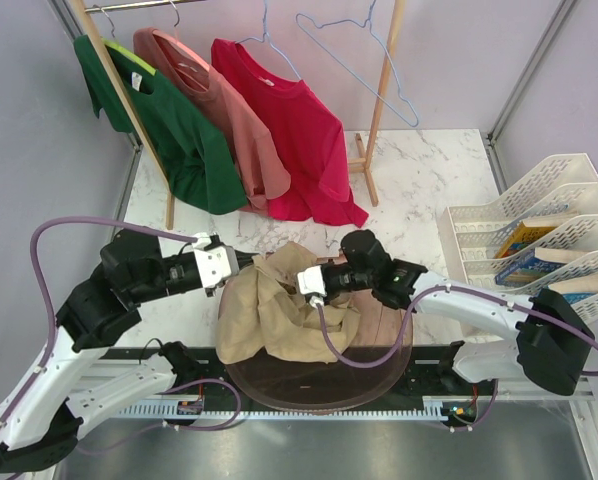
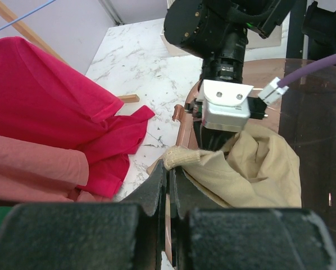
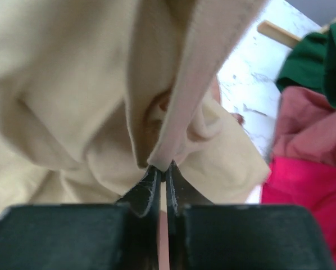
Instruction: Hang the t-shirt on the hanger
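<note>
A tan t-shirt lies bunched on a dark oval tray. My left gripper is shut at the shirt's upper left, with the raised fabric pinched at its fingertips. My right gripper is down in the shirt's folds, its fingertips close together at a hanging fold of fabric; in the top view it sits on the shirt's right side, tips hidden. An empty blue hanger hangs at the right end of the rack.
Green, salmon and red shirts hang at the back, low over the marble counter. Another blue hanger holds the red shirt. A white basket with boxes stands at the right.
</note>
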